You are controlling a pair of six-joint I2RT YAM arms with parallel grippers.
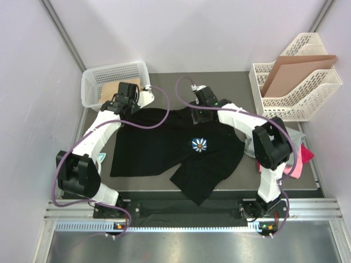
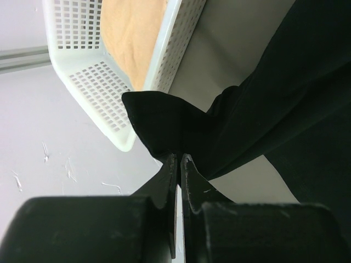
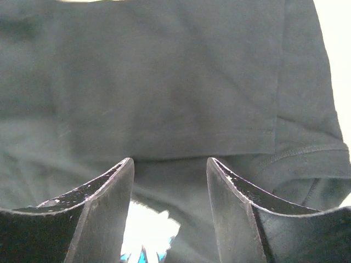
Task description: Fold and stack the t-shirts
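Note:
A black T-shirt [image 1: 148,153] with a daisy print [image 1: 199,144] lies spread on the table, one part hanging over the front edge. At its back-left corner my left gripper [image 1: 127,112] is shut on the black cloth, which rises between its fingertips in the left wrist view. My right gripper [image 1: 200,112] stands open over the back-right part of the shirt; in the right wrist view its fingers straddle dark cloth with seams, and part of the white print shows just below.
A white basket [image 1: 88,82] with tan material sits back left. A cream rack [image 1: 296,107] holding brown boards stands back right. Grey and pink cloths [image 1: 293,170] lie at the right, partly under the right arm. Bare table [image 1: 219,82] shows at the back middle.

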